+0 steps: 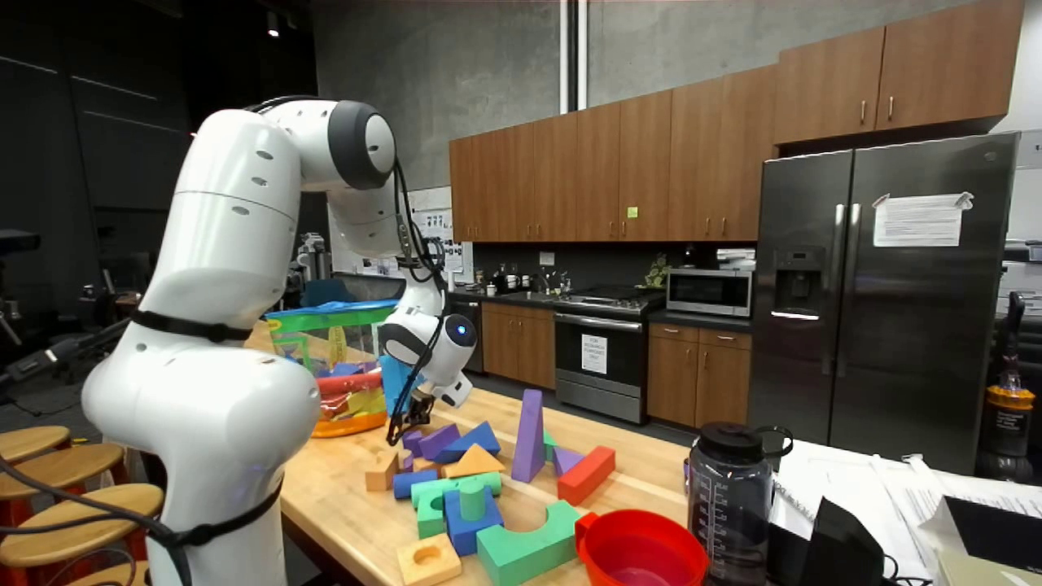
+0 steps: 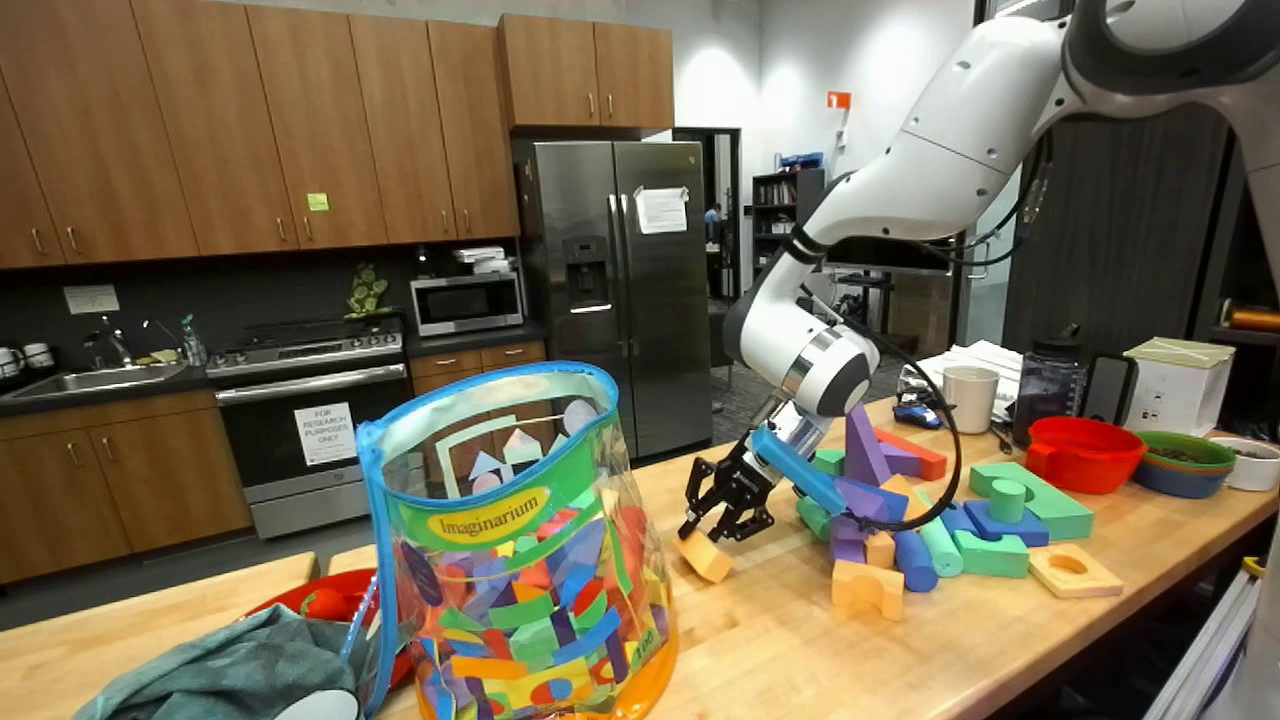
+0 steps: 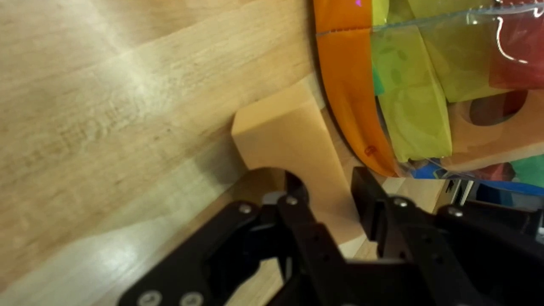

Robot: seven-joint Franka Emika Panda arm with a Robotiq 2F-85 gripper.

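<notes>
An arch-shaped light orange block [image 3: 290, 137] sits between the fingers of my gripper in the wrist view. One black finger [image 3: 298, 191] reaches into its curved notch, while the other finger [image 3: 364, 196] lies along the outer face, so the fingers are shut on it. From exterior view 2, the block [image 2: 705, 557] appears tilted at the tips of the gripper [image 2: 716, 530], at or just above the tabletop. Exterior view 1 hides the block behind the arm and cable.
A clear bag [image 2: 528, 510] full of coloured blocks stands close beside the gripper, its orange base [image 3: 349, 86] near the held block. Loose blocks, including a tall purple wedge [image 1: 528, 436], cover the table's middle. A red cup [image 1: 640, 552] and dark bottle [image 1: 728, 508] stand beyond them.
</notes>
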